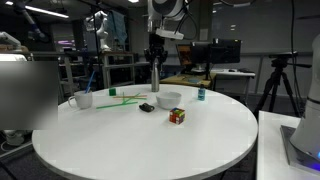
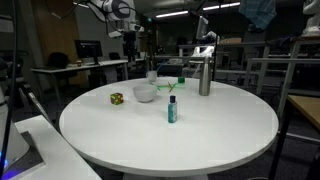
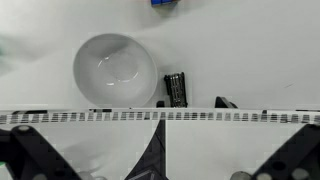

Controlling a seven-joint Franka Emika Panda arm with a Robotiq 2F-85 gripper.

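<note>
In the wrist view my gripper shows its two dark fingertips apart, one on each side of a gap. Within that gap, farther down on the table, lies a small black ribbed object; contact with it cannot be made out. A white bowl sits to the left, empty. The coloured cube is cut off by the top edge. From the first exterior view, the black object lies left of the bowl, with the cube in front. The first exterior view shows my gripper clearly, above the table.
A white mug, a green block and thin coloured sticks occupy the left side. A metal bottle and a teal bottle stand upright. Much of the round white table is bare. Desks and monitors stand behind it.
</note>
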